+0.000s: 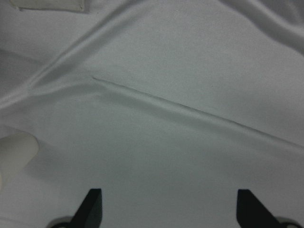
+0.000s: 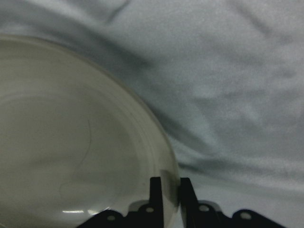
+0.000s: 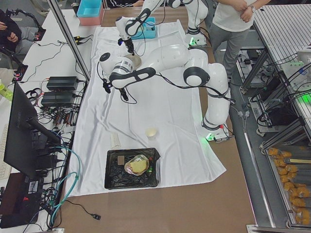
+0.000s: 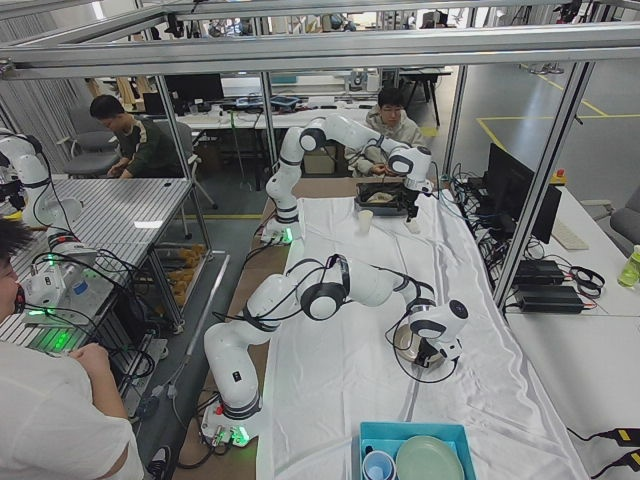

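Note:
A cream bowl (image 2: 71, 123) lies on the white cloth (image 2: 237, 71), with my right gripper at its rim (image 2: 142, 107), fingers close together on either side of it, shut on it. In the camera right view that bowl (image 4: 405, 345) is partly hidden by the arm. My left gripper stands open over bare cloth with nothing between its fingers. A white cylinder (image 1: 14, 152), probably a cup, is at the left edge of the left wrist view.
A black tray (image 3: 109, 170) holds a bagged yellow item (image 3: 138, 166). A small cup (image 3: 150, 132) stands near it. A blue tray (image 4: 450, 435) with a green plate (image 4: 428, 462) is at the opposite end. The cloth's middle is largely clear.

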